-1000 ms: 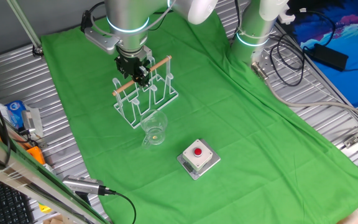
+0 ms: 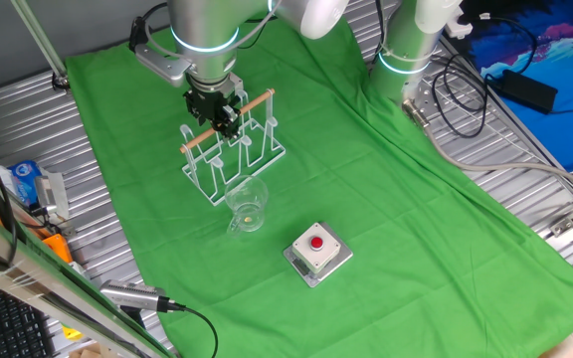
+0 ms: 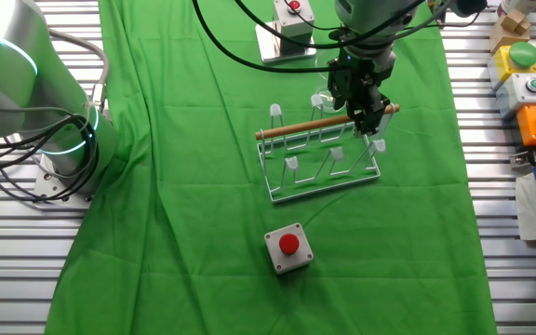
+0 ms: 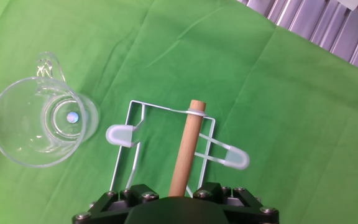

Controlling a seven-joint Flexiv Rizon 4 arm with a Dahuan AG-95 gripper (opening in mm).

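A clear glass mug (image 4: 42, 124) stands upright on the green cloth, its handle toward the top of the wrist view; in exterior view 1 the same mug (image 2: 248, 207) is just in front of the rack. The white wire mug rack (image 2: 257, 159) has a wooden top bar (image 4: 187, 146) and several pale-tipped prongs, with no mug hung on them. My black gripper (image 2: 229, 127) is over the rack, close to the bar. From the wrist, the bar runs down between its two black sides. Its fingertips are hidden, so whether it touches the bar cannot be told.
A red-button box (image 2: 316, 247) on a metal plate sits beyond the mug, and another red-button box (image 3: 288, 248) lies on the rack's other side. A silver cylinder with a cable (image 2: 135, 296) lies at the cloth's edge. Much of the cloth is free.
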